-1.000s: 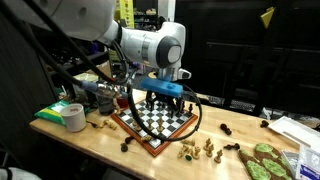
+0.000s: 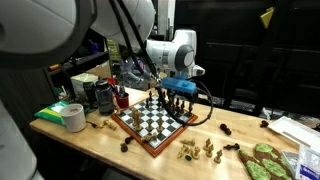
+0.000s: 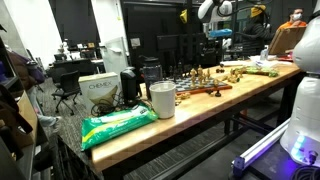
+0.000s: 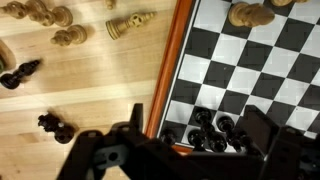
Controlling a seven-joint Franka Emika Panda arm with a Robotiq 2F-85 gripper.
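Note:
A black-and-white chessboard (image 4: 225,78) with a brown border fills the right half of the wrist view. Dark pieces (image 4: 204,118) cluster on it low in that view, partly hidden by my gripper, and a pale piece (image 4: 250,15) shows near the top. Off the board lie several pale pieces (image 4: 130,22) and two dark ones, including a dark piece (image 4: 56,127). My gripper has its black fingers well apart, with board and dark pieces showing between them and nothing seen gripped. In exterior view 1 the arm's white-and-blue end hangs over the board's far side.
A white mug (image 2: 73,117), dark canisters (image 2: 104,97) and a green packet (image 3: 118,122) stand left of the board. Several loose pieces (image 2: 189,142) are on the right of the table, with a green-brown mat (image 2: 262,163) and a white tray (image 2: 297,133) beyond. Bare wood separates them.
The arm's end has shifted to the right over the board's far side, and the large arm link has swung up and right. Pieces and board look unmoved.

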